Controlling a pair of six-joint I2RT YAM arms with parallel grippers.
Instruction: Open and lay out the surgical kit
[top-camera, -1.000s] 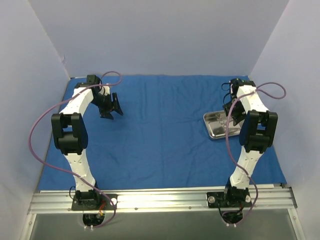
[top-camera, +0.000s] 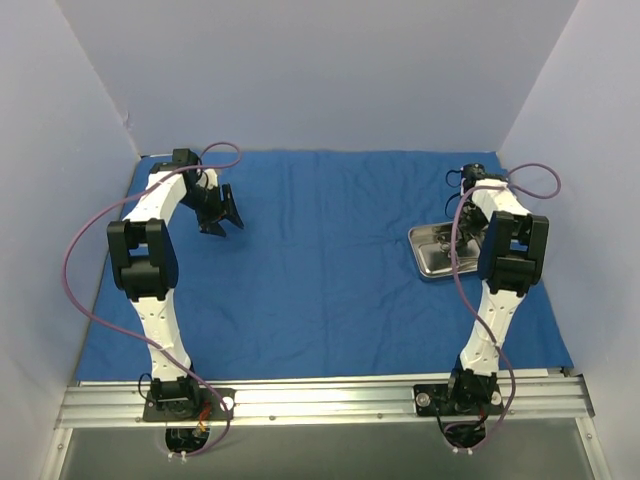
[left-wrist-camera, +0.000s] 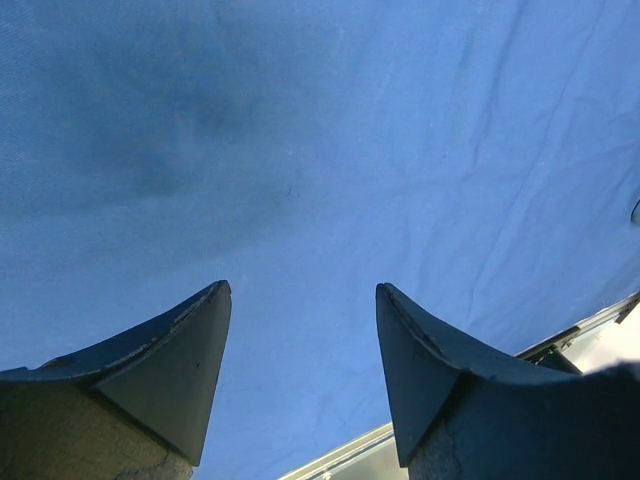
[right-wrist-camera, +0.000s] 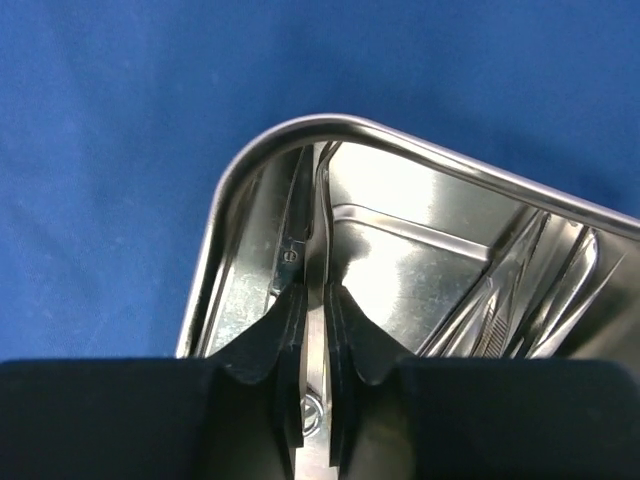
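A steel tray (top-camera: 430, 262) (right-wrist-camera: 390, 137) of surgical instruments lies on the blue cloth at the right, partly under my right arm. In the right wrist view my right gripper is down inside it, fingertips close together on a slim steel instrument (right-wrist-camera: 321, 215) along the tray's side; whether it is gripped is unclear. Several more instruments (right-wrist-camera: 505, 290) lie in the other part of the tray. My left gripper (top-camera: 220, 215) hangs over bare cloth at the left, open with nothing between its fingers.
The middle of the blue cloth (top-camera: 310, 260) is clear. Grey walls stand at the back and both sides, and a metal rail (top-camera: 320, 390) runs along the front edge.
My right arm has moved slightly left over the tray, settling its gripper lower in it. The left arm has barely moved.
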